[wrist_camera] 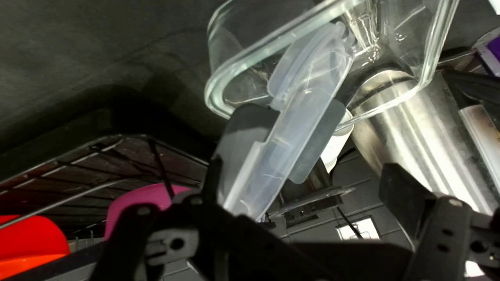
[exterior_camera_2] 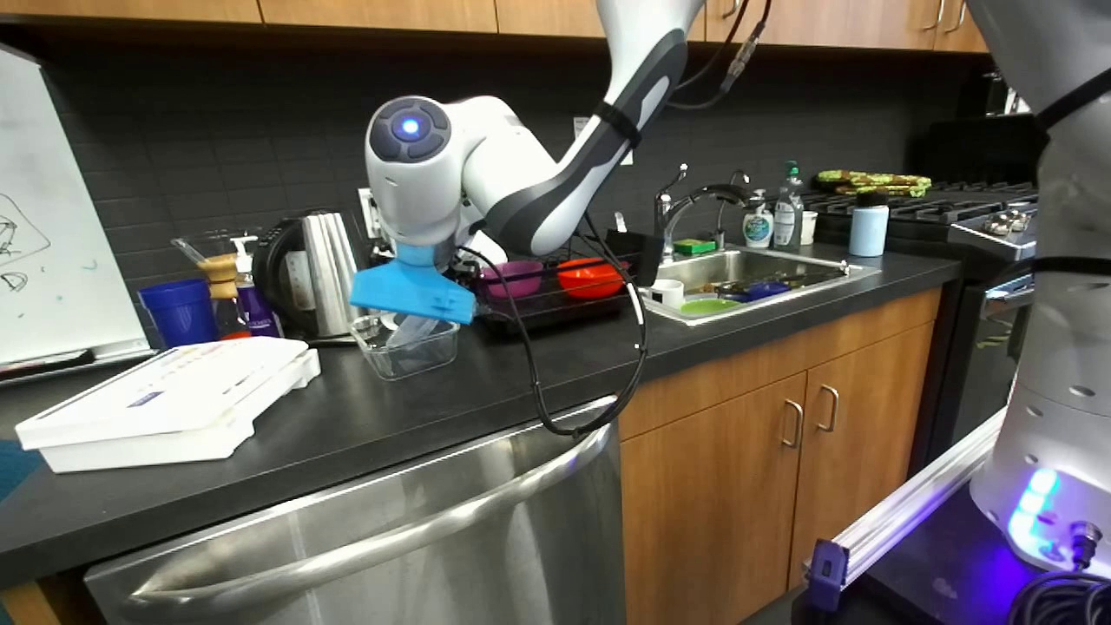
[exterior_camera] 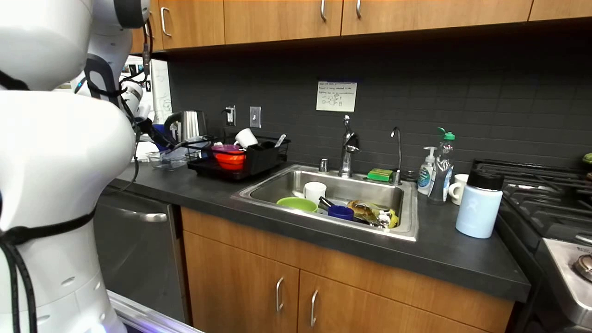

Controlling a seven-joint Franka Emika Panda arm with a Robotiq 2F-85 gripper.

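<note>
A translucent plastic lid (wrist_camera: 300, 126) stands tilted with one end in a clear glass container (wrist_camera: 220, 89). In the wrist view my gripper is open, its dark fingers (wrist_camera: 403, 194) spread wide. The lid's near end lies beyond their tips, closer to the left finger; a wide gap separates it from the right one. Whether the lid touches a finger, I cannot tell. Exterior view 2 has the glass container (exterior_camera_2: 417, 361) on the counter, with the blue-covered wrist just above it hiding the fingers.
Beside the container stand a steel kettle (exterior_camera_2: 328, 273) and a black dish rack (exterior_camera: 266, 158) with red and purple bowls. A white box (exterior_camera_2: 172, 401) lies to the left on the counter. The sink (exterior_camera: 333, 188) holds a mug, bowls and other items.
</note>
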